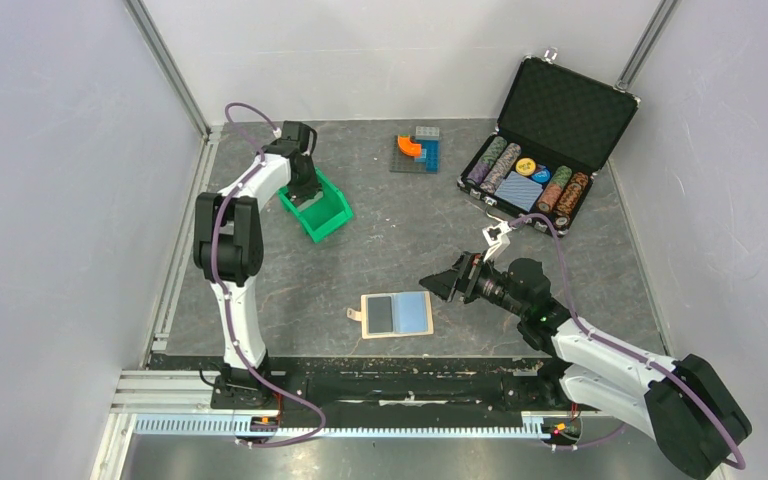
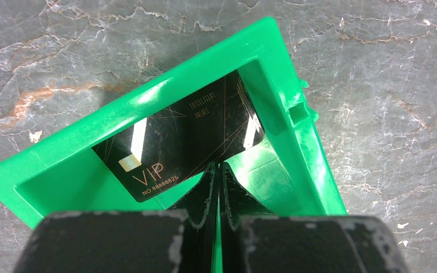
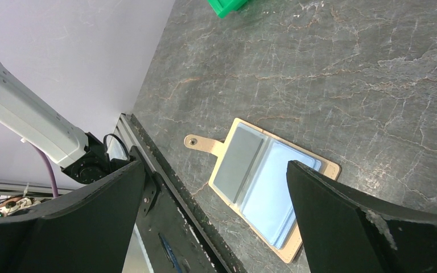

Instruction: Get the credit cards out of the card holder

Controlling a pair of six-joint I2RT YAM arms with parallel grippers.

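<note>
In the left wrist view a black VIP card [image 2: 176, 136] is in the green container [image 2: 273, 176], against one long wall. My left gripper is shut at the card's lower edge, its fingertips together; whether they pinch the card is unclear. The open card holder [image 1: 397, 315] lies flat near the front edge, with clear sleeves [image 3: 273, 193], seen also in the right wrist view. My right gripper [image 1: 445, 280] hangs just right of and above the holder, open, with nothing between its fingers.
An open poker chip case [image 1: 520, 190] stands at the back right. A small building-block piece [image 1: 415, 150] lies at the back middle. The table's middle is clear.
</note>
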